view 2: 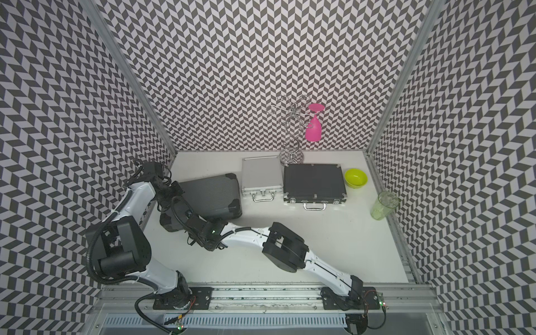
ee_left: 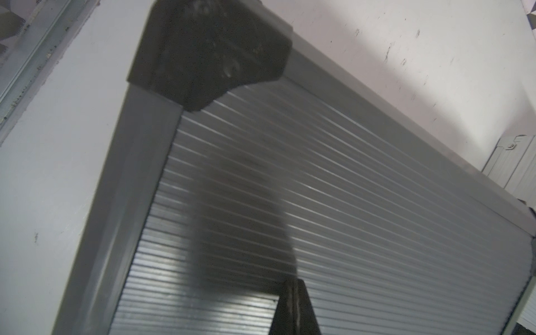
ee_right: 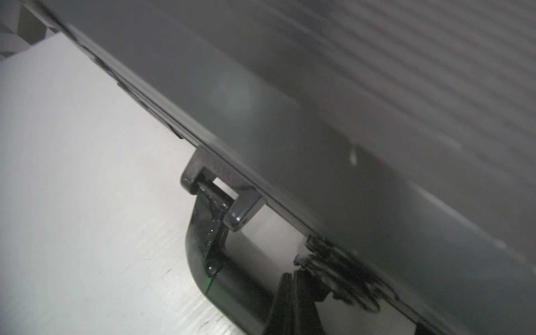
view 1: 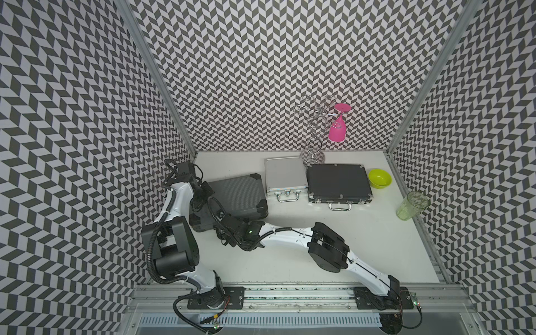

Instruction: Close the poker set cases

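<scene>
Three closed-lidded cases lie on the table: a ribbed dark case [view 1: 234,192] at left, a silver case [view 1: 285,174] in the middle, a smooth black case [view 1: 338,179] at right. My left gripper is shut, empty, on or just over the ribbed lid. My right gripper is shut at the ribbed case's front edge, beside its black handle [ee_right: 198,251] and a latch [ee_right: 340,268]; I cannot tell whether that latch is fastened.
A wire rack with a pink glass [view 1: 337,131] stands at the back, a lime bowl [view 1: 379,178] and a green tumbler [view 1: 407,207] at the right. The table's front right is clear.
</scene>
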